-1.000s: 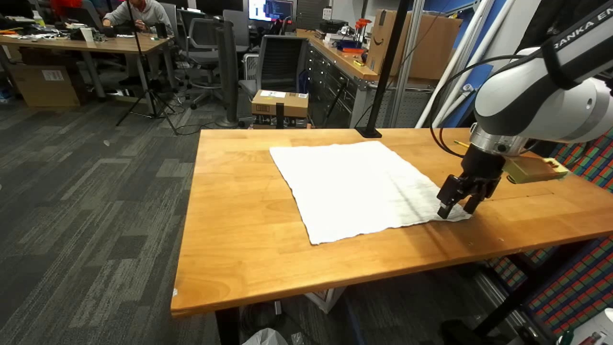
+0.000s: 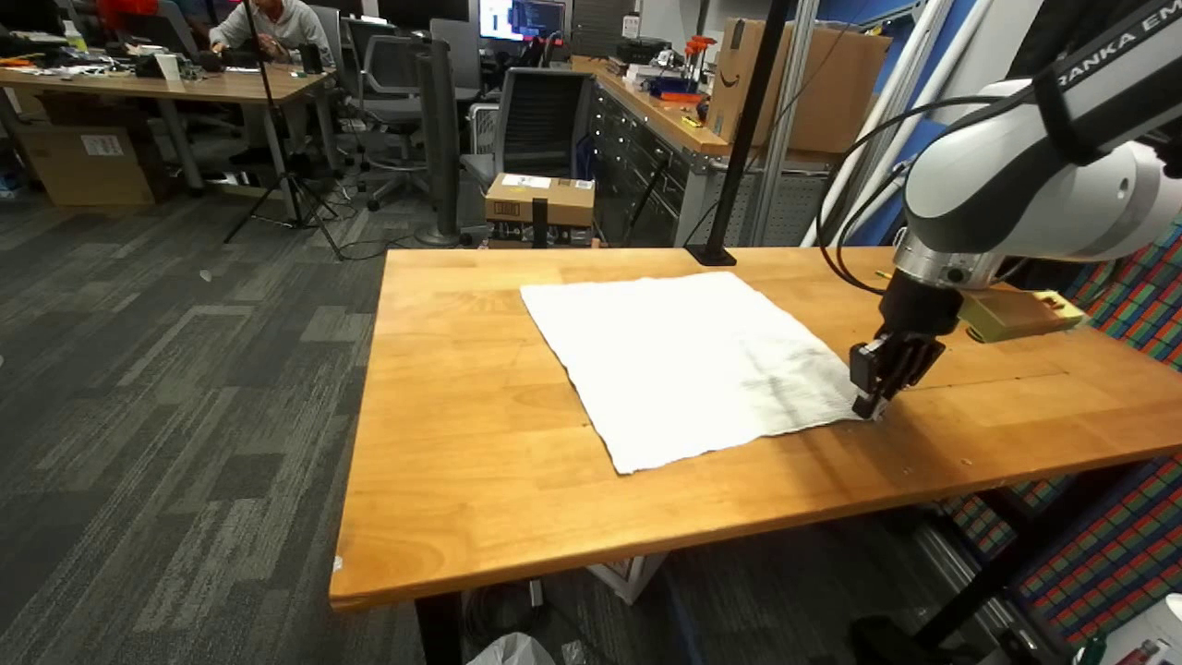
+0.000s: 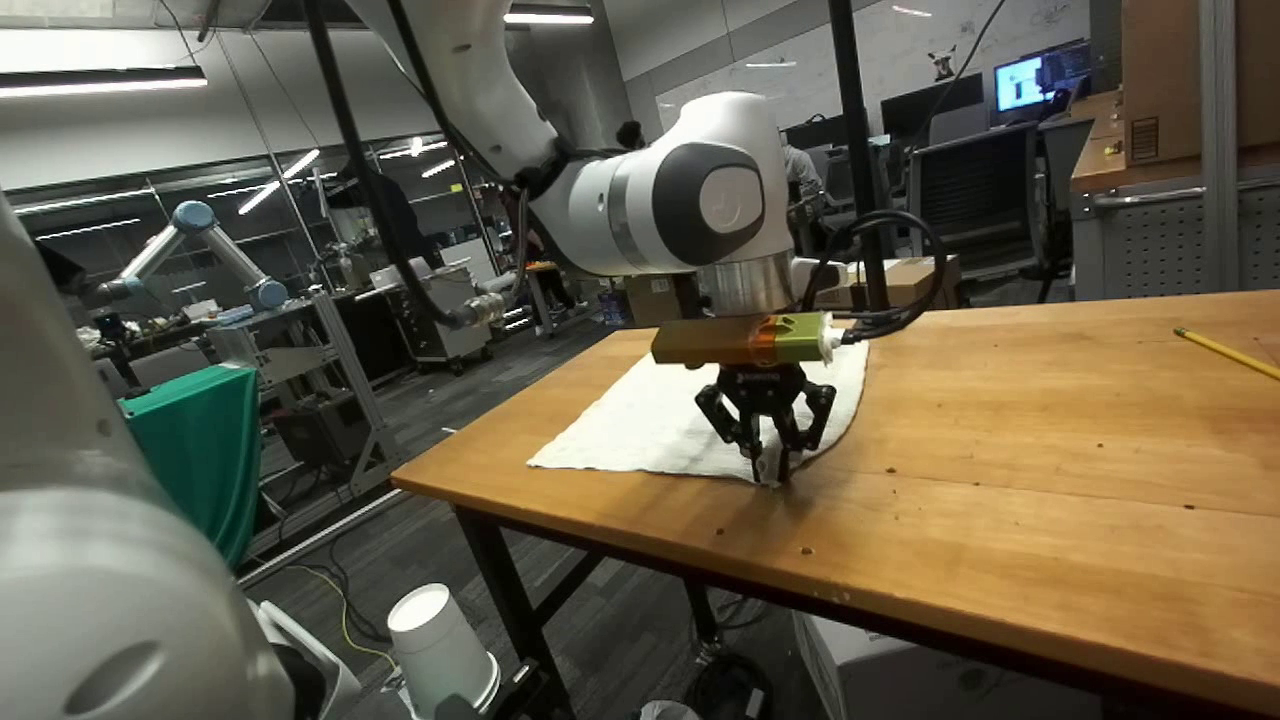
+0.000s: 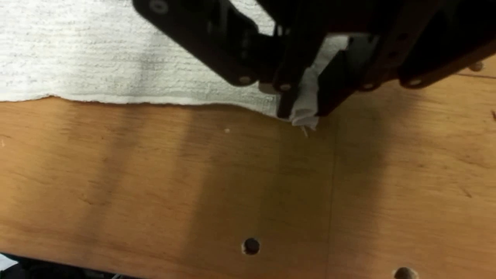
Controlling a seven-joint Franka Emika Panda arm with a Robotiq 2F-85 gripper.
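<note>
A white textured cloth [image 2: 687,366] lies mostly flat on the wooden table. Its near right corner is under my gripper [image 2: 870,410]. In the wrist view, a bunched fold of the cloth [image 4: 305,109] rises between the fingertips of my gripper, its end sticking out past them. The fingers stand close together with a narrow gap that the fold fills; whether they press firmly on it cannot be told. From the other side, the gripper [image 3: 770,468] points straight down, its tips at the cloth's [image 3: 684,420] edge, close to the tabletop.
Bare wooden table [image 2: 465,488] surrounds the cloth, with the front edge close to the gripped corner. A yellow pencil [image 3: 1226,353] lies well off to the side. A black pole [image 2: 726,199] stands at the table's back edge.
The fingers have come nearer each other, and the cloth corner that lay flat beneath them is now bunched between them. The arm has shifted slightly; the cloth's front left corner has moved a little right.
</note>
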